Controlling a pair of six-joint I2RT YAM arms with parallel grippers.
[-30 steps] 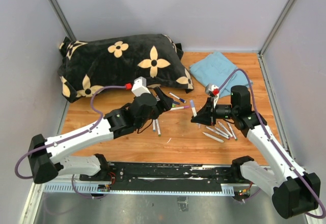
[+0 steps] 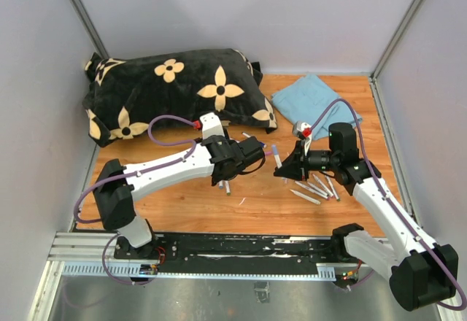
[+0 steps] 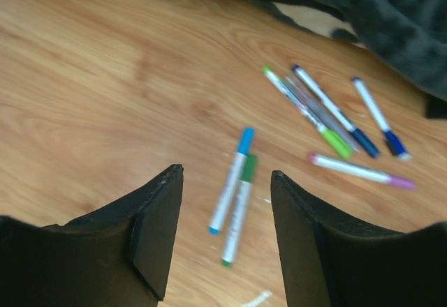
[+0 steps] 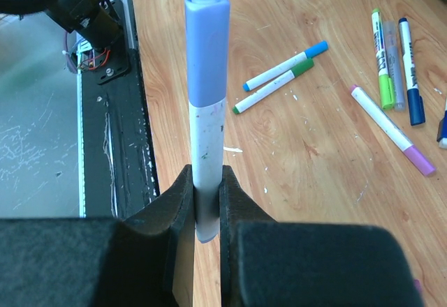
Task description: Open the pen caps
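Observation:
My right gripper (image 2: 288, 164) is shut on a marker with a light-blue cap (image 4: 206, 56), held upright with the cap at the top. My left gripper (image 2: 248, 159) hangs just left of that marker, its black fingers parted with nothing between them in the left wrist view. Below on the wood lie a blue marker (image 3: 230, 185), a green marker (image 3: 238, 220), a pink and purple marker (image 4: 380, 118), and a group with a light-green marker (image 4: 386, 91) and dark-blue markers (image 4: 412, 77). More pens (image 2: 310, 197) lie below my right gripper.
A dark patterned cushion (image 2: 168, 95) fills the back left; a folded light-blue cloth (image 2: 306, 102) lies at the back right. The wooden table (image 2: 131, 211) is bare at the front left. Its front edge borders a black rail.
My left arm has swung forward and to the right, bringing its fingertips down and away from the held marker. The right arm has stayed still with the marker.

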